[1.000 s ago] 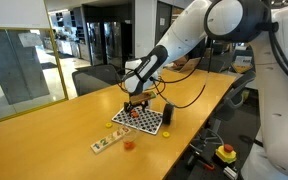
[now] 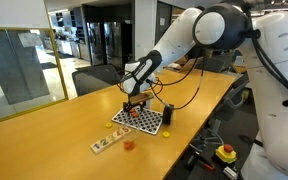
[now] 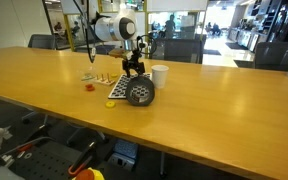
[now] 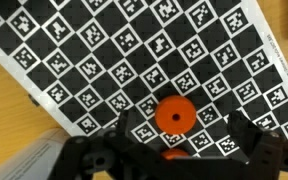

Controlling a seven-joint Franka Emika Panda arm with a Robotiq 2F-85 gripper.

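My gripper is open above a black-and-white patterned board. An orange-red disc with a dark centre shows between the spread fingers in the wrist view. Just below it, a second orange-red piece is partly hidden by the gripper. In exterior view 1 the gripper is low over the board; whether it touches the disc cannot be told there.
A pegged wooden block and a red piece lie on the table nearer the camera. In exterior view 2, a round black object and a white cylinder stand beside the board. The table's right side is clear there.
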